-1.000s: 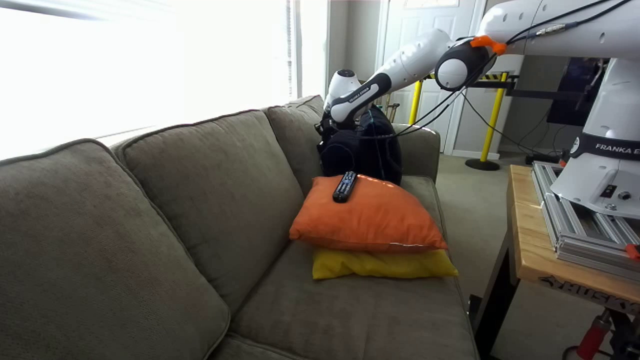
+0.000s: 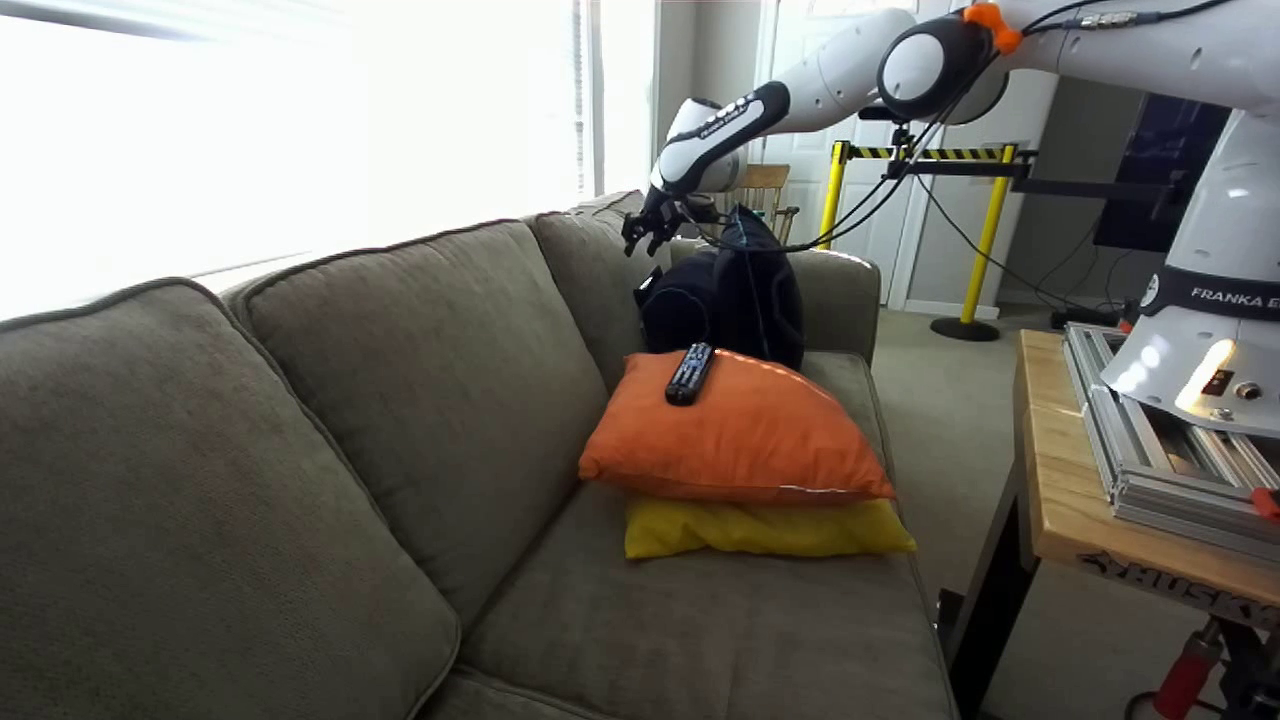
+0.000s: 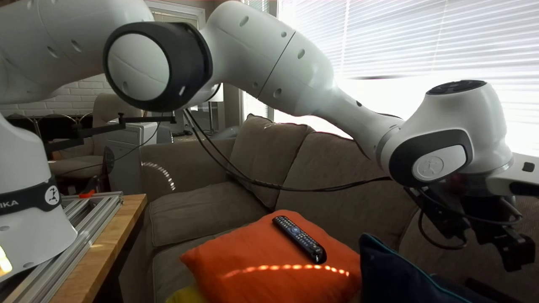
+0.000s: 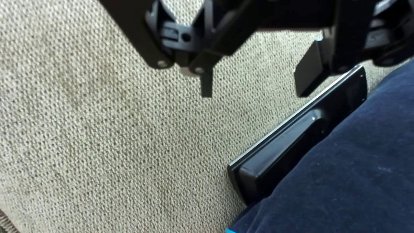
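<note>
My gripper is open, its two fingers apart with nothing between them. In the wrist view a black remote-like object [image 4: 287, 143] lies tilted between the couch fabric and a dark blue pillow [image 4: 349, 167], below and right of the fingers. Exterior view 1 has the gripper [image 2: 644, 246] near the couch back, just above the dark pillows [image 2: 758, 288] at the far end. Another black remote [image 2: 690, 374] rests on top of an orange pillow [image 2: 744, 432], well away from the gripper; exterior view 2 shows that remote [image 3: 300, 238] with its buttons up.
Beneath the orange pillow is a yellow pillow [image 2: 768, 529] on the grey couch [image 2: 708, 624]. The wooden table [image 2: 1056, 468] carrying the arm's base stands beside the couch. The near couch seat is clear. Cables [image 3: 283, 187] hang below the arm.
The arm's wrist has lifted and tilted, and the gripper now sits higher, clear above the dark pillows. Pillows and the remote on the orange one have stayed put.
</note>
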